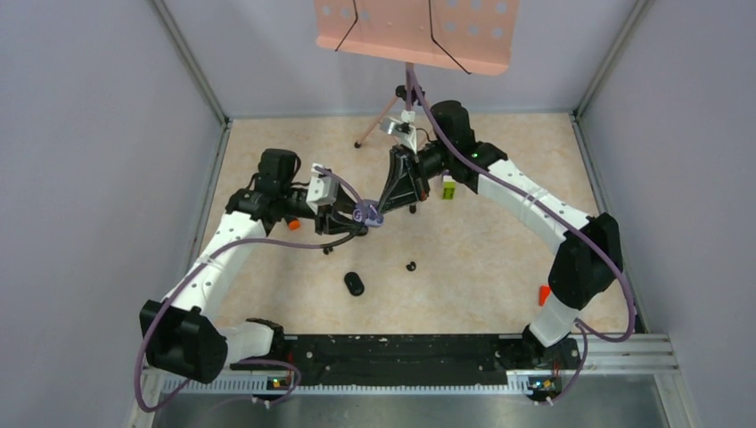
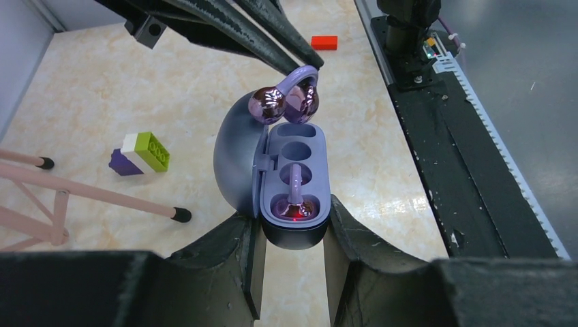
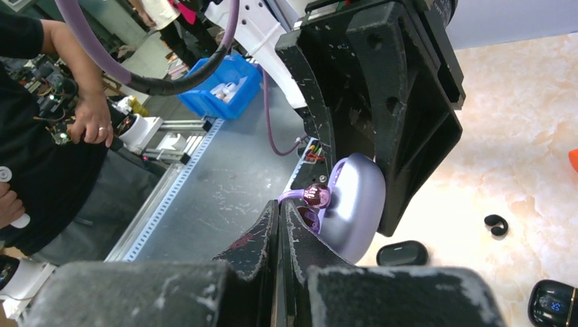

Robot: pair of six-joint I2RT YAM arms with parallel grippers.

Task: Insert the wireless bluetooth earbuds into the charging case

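My left gripper is shut on the open lilac charging case (image 2: 293,150), held in the air; its lid stands on the left, and one earbud (image 2: 295,201) sits in the near slot. My right gripper is shut at the fingertips on a lilac earbud (image 2: 269,103) with metallic ends, hanging just above the case's empty far slots. In the right wrist view this earbud (image 3: 315,195) is close against the case (image 3: 354,208), partly hidden behind the fingertips. In the top view both grippers meet over the middle of the table.
Dark cases (image 1: 354,283) and small black earbuds (image 1: 411,266) lie on the table below. Toy bricks (image 2: 151,151) and pink tripod legs (image 2: 116,197) are at the back. A red brick (image 1: 544,294) lies at the right. The front middle is mostly clear.
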